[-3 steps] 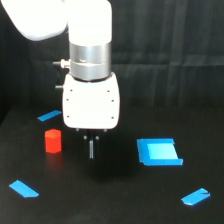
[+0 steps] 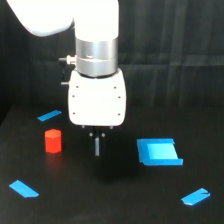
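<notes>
The white robot arm comes down from the top left, with its gripper (image 2: pixel 97 141) hanging in the middle over the dark table, low between a red block (image 2: pixel 53 141) and a blue open box (image 2: pixel 160 152). Its fingers look thin and dark, and whether they are open or shut is hard to tell. The red block sits left of the gripper, apart from it; the blue box stands to the right.
Blue flat pieces lie at the back left (image 2: pixel 49 115), front left (image 2: pixel 24 189) and front right (image 2: pixel 196 197) of the dark table (image 2: pixel 110 200). The middle front is clear. A black curtain hangs behind.
The arm and gripper have shifted slightly to the right and a little up. The block, box and blue pieces are where they were.
</notes>
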